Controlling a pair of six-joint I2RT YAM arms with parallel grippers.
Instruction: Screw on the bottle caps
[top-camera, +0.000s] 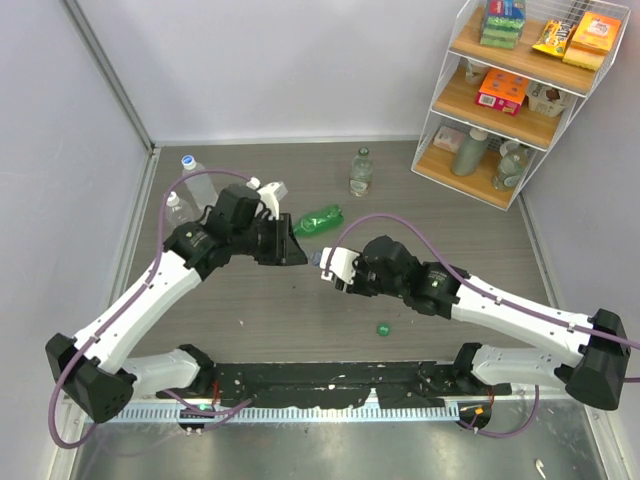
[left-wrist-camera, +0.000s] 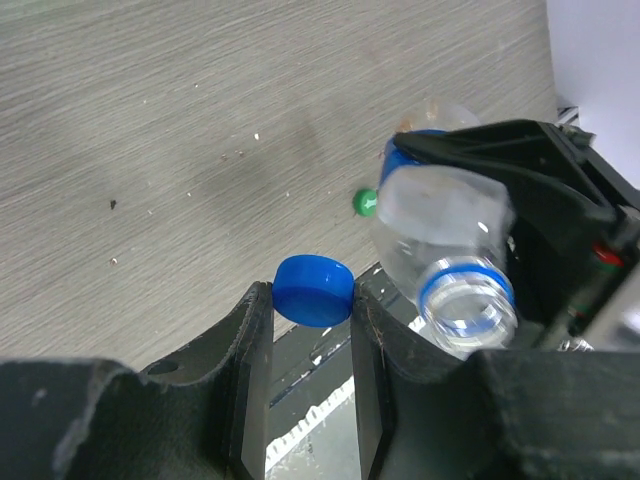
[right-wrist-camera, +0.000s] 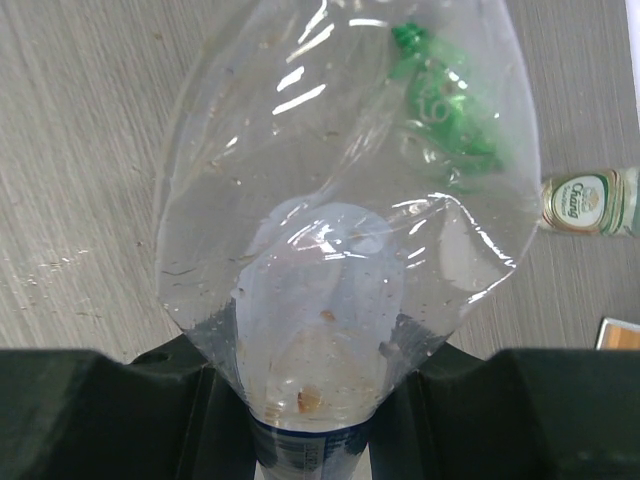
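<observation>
My left gripper is shut on a blue cap (left-wrist-camera: 312, 285). Beside it in the left wrist view, an uncapped clear bottle (left-wrist-camera: 440, 230) with a blue neck ring points toward the camera, held in my right gripper. The right wrist view shows that bottle (right-wrist-camera: 340, 260) filling the middle, gripped at its blue label. From above, the two grippers face each other over the table's middle. A green cap (top-camera: 383, 329) lies near the front edge.
A green bottle (top-camera: 318, 220) lies behind the grippers; a small clear bottle (top-camera: 361, 175) stands at the back. More bottles (top-camera: 199, 185) stand at the left. A shelf unit (top-camera: 445, 165) occupies the back right. The front middle of the table (top-camera: 280, 320) is mostly clear.
</observation>
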